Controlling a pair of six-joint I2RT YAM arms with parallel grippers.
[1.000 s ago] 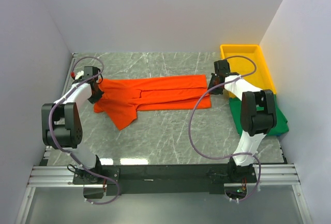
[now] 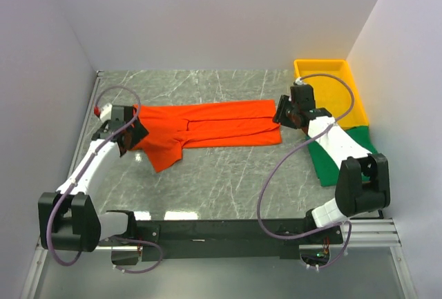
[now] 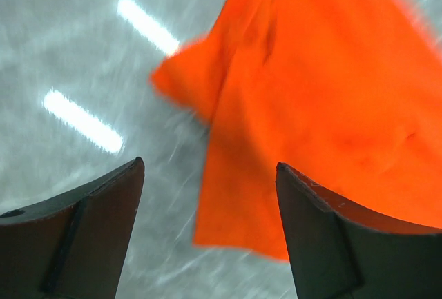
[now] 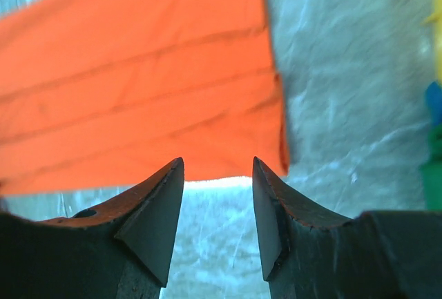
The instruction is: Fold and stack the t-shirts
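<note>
An orange t-shirt [image 2: 224, 130] lies lengthwise across the table, folded into a long strip, with a sleeve sticking out toward the front at its left part. My left gripper [image 2: 141, 140] hovers over the shirt's left end; in the left wrist view its fingers [image 3: 103, 223] are wide apart, with blurred orange cloth [image 3: 304, 99] below and between them. My right gripper [image 2: 282, 114] is at the shirt's right end. In the right wrist view that gripper stands open above the folded edge, nothing held. The shirt's far left end is partly hidden by the left arm.
A yellow bin [image 2: 330, 99] stands at the back right. Green cloth [image 2: 324, 164] lies in front of it, partly under the right arm. The marble table [image 2: 228, 185] is otherwise bare in front of the shirt and behind it.
Both arms have swung outward and lifted away from the table. The shirt keeps nearly the same shape, its right fold a little flatter where the right gripper was touching.
</note>
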